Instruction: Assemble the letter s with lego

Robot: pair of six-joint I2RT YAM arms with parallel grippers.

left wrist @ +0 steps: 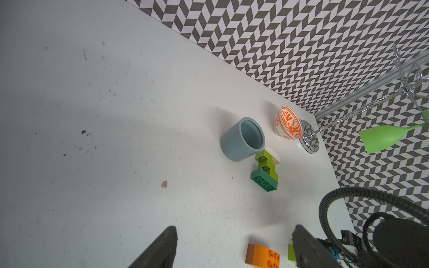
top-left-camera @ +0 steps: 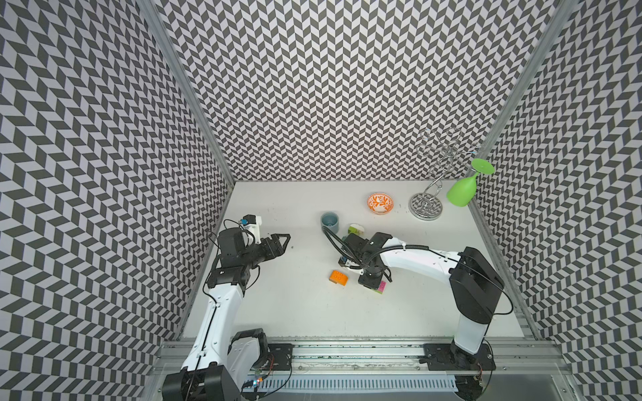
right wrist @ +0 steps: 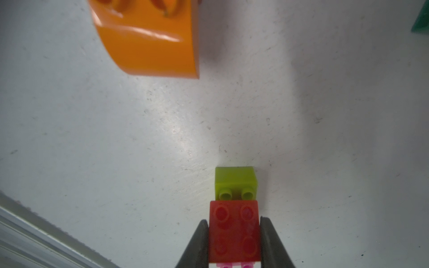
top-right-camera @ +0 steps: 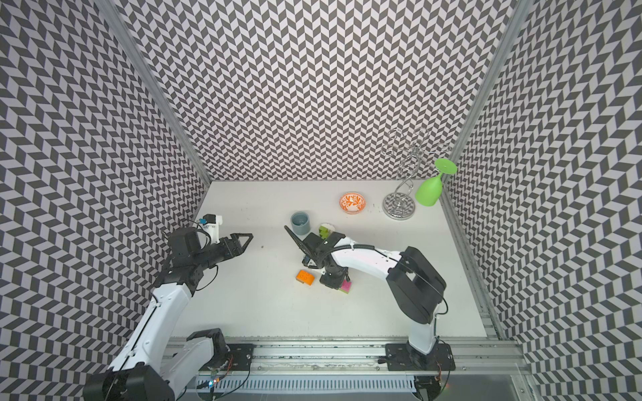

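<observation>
My right gripper is shut on a red brick (right wrist: 233, 223), held over a lime brick (right wrist: 235, 178), with pink bricks (top-right-camera: 345, 286) partly showing beneath. An orange brick (top-left-camera: 338, 277) lies to their left. Behind, a group of lime, dark green and white bricks (left wrist: 267, 175) stands beside the blue-grey cup. My left gripper (top-left-camera: 281, 244) hangs open over the left part of the table, nothing between its fingers. Whether the red brick is seated on the bricks below I cannot tell.
A blue-grey cup (left wrist: 236, 143) stands mid-table, an orange-patterned bowl (top-left-camera: 380, 202) behind it. At the back right are a chrome stand (top-left-camera: 425, 207) and a green glass (top-left-camera: 461, 191). The table's left side is clear.
</observation>
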